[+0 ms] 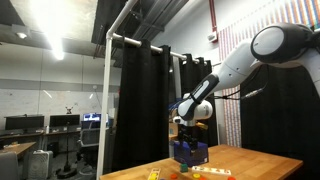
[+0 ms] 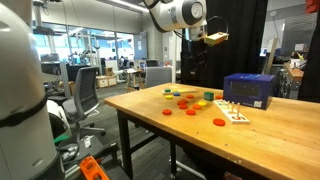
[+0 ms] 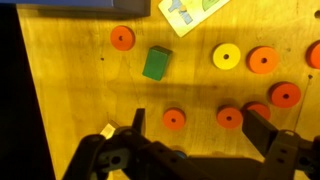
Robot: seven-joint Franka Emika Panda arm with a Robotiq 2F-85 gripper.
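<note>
My gripper is open above the wooden table, with nothing held between its fingers. In the wrist view a red disc (image 3: 174, 119) lies on the table below the gap between the fingers, and another red disc (image 3: 229, 117) is to its right. A dark green block (image 3: 157, 63) lies further up, beside a red disc (image 3: 122, 38). A yellow disc (image 3: 227, 56) and an orange-red disc (image 3: 263, 60) sit side by side at the upper right. Part of a white board (image 3: 190, 12) shows at the top edge.
A blue box (image 2: 250, 90) stands on the table near the white peg board (image 2: 232, 112). Several discs are scattered across the tabletop (image 2: 180, 125). In the wrist view the table's edge runs down the left side.
</note>
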